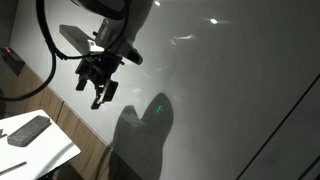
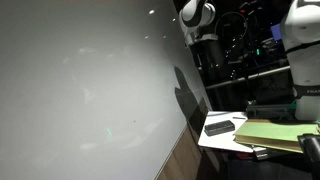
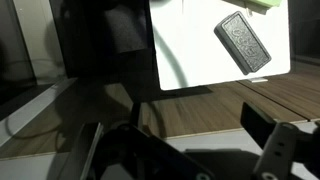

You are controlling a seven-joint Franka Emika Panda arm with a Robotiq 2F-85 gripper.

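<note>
A dark, block-shaped eraser (image 3: pixel 243 42) lies on a white tabletop (image 3: pixel 195 65) in the wrist view. It also shows at the lower left of exterior view 1. My gripper (image 1: pixel 91 93) hangs well above and apart from the table, in front of a large whiteboard (image 1: pixel 230 60). Its black fingers (image 3: pixel 268 135) stand apart along the bottom of the wrist view, and nothing shows between them. On the whiteboard is a small green mark (image 1: pixel 160 108), with the arm's shadow around it.
Green book-like slabs (image 2: pixel 265 133) rest at the table's right end in exterior view 2. A thin dark stick (image 1: pixel 13 168) lies near the eraser. Wood panelling (image 1: pixel 88 145) runs below the whiteboard. A cable loops beside the arm. The whiteboard's front is largely clear.
</note>
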